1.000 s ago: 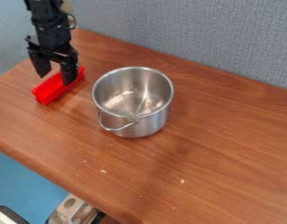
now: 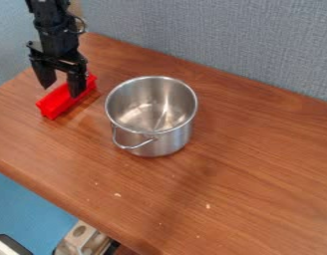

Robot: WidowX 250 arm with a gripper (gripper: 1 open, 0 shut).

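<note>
A black gripper (image 2: pixel 60 72) hangs at the upper left, its fingers spread open on either side of a red block (image 2: pixel 59 102), low over it or around its upper end; whether they touch it is hard to tell. The block lies lengthwise on the wooden table (image 2: pixel 239 174), partly hidden by the gripper. Right of the block stands a steel pot (image 2: pixel 152 116) with a wire handle on its front side.
The table is bare to the right and in front of the pot. Its left edge drops off to a blue floor at the lower left. A grey padded wall (image 2: pixel 246 40) runs along the back.
</note>
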